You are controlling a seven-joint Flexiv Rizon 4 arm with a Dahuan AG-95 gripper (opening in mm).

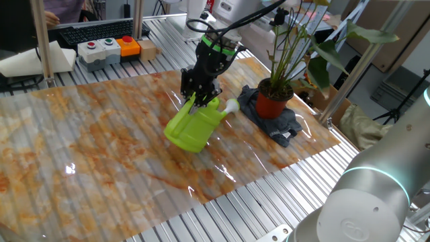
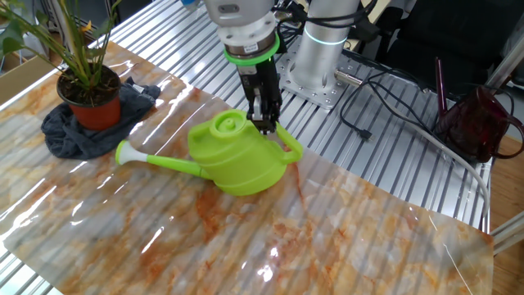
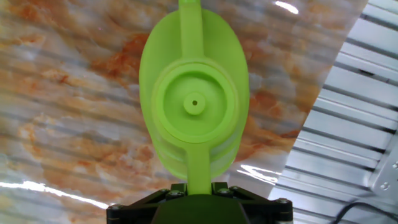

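A lime-green watering can (image 1: 193,128) with a pale spout end (image 1: 232,105) is at the middle of the table, spout toward the potted plant (image 1: 271,104). In the wrist view its round top (image 3: 195,103) faces the camera, and the top handle (image 3: 199,168) passes between the fingers. My gripper is shut on that handle. From the other side, the gripper (image 2: 266,123) reaches down to the can from above. Whether the can's base touches the table is hard to tell. The plant's brown-red pot stands on a dark grey cloth (image 2: 61,135).
A marbled sheet (image 1: 80,154) covers much of the slatted metal table, with wide clear room on it. Button boxes (image 1: 101,54) and a keyboard (image 1: 97,31) lie at the back left. A dark red kettle-like vessel (image 2: 476,123) stands beyond the sheet.
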